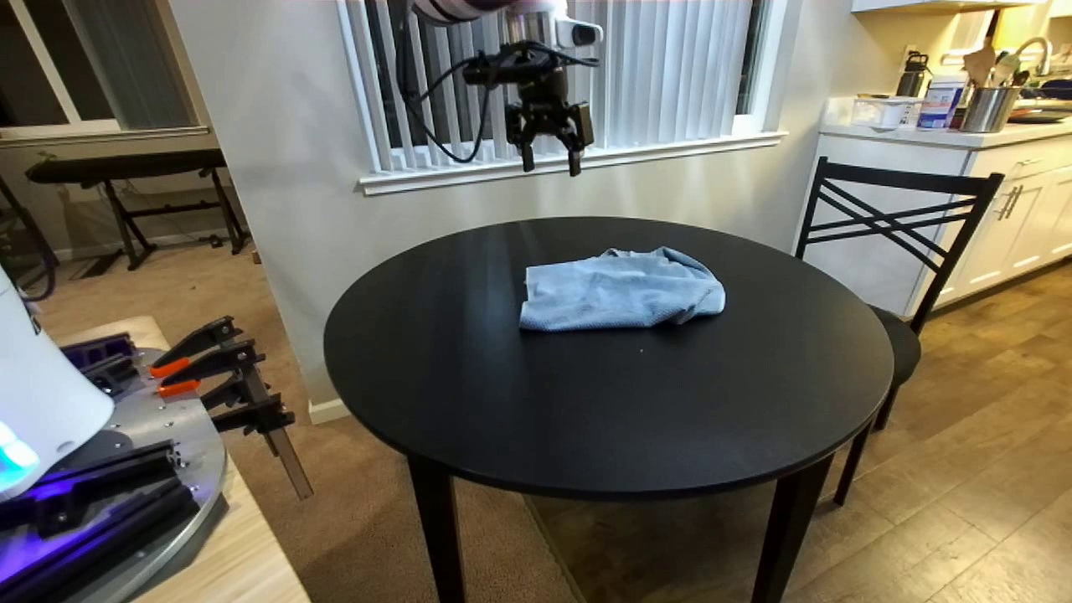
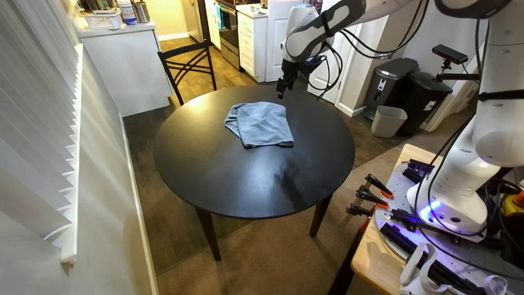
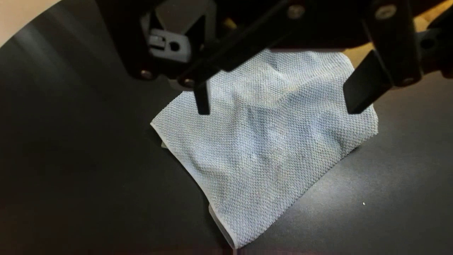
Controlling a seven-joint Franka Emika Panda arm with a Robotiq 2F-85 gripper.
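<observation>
A light blue textured cloth (image 1: 618, 293) lies loosely folded and a bit rumpled on the round black table (image 1: 603, 422). In the second exterior view the same cloth (image 2: 260, 123) shows one squarer side and a bunched corner. My gripper (image 1: 550, 169) is in the air above the table, clear of the cloth, its fingers apart and empty. From the wrist, the cloth (image 3: 271, 144) fills the middle of the view, below the open gripper; one lower edge curls up slightly over a fold.
A black chair (image 1: 894, 221) stands against the table's far right side. The window sill (image 1: 573, 162) and wall run close behind the table. Apart from the cloth the tabletop is bare, save for a tiny white speck (image 3: 363, 203).
</observation>
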